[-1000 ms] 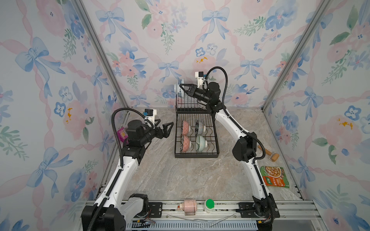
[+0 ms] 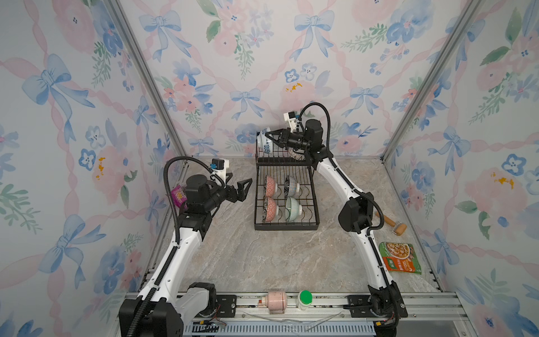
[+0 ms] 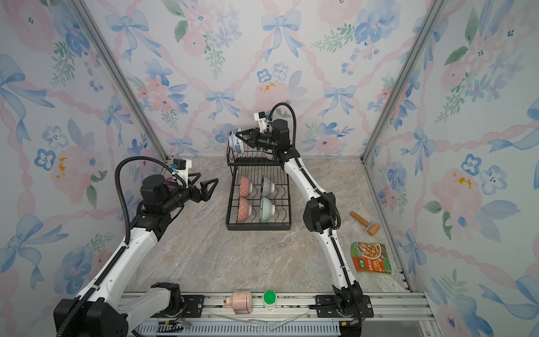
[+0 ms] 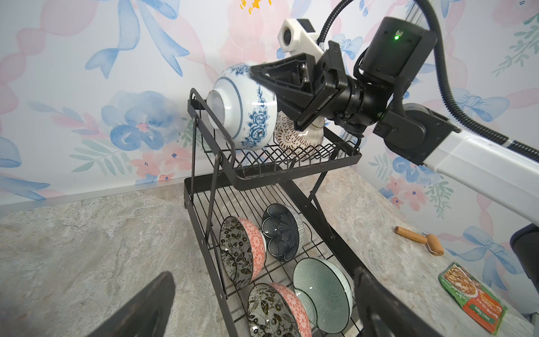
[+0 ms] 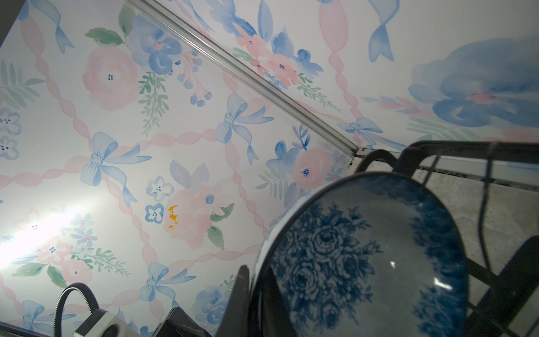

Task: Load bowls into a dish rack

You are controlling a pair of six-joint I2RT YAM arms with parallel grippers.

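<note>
In the left wrist view a white bowl with blue flowers (image 4: 257, 115) lies on its side at the left end of the rack's upper tier (image 4: 264, 178). My right gripper (image 2: 270, 134) is shut on that bowl's rim, and the right wrist view shows the bowl's flowered inside (image 5: 359, 258). Beside it on the same tier is a cream patterned bowl (image 4: 300, 134). Below, the lower tier holds two pink bowls (image 2: 271, 186), a dark grey bowl (image 2: 290, 186) and a pale green bowl (image 2: 292, 208). Left of the rack, my left gripper (image 2: 245, 183) hangs open and empty.
A wooden-handled tool (image 3: 365, 223) and a green food packet (image 3: 370, 257) lie at the right side. A pink package (image 2: 178, 196) sits behind the left arm. The tabletop in front of the rack (image 2: 286, 252) is clear.
My right gripper has come down with the blue-flowered bowl, from above the upper tier to its left end, and the bowl's tilt has changed. The left arm has stayed still.
</note>
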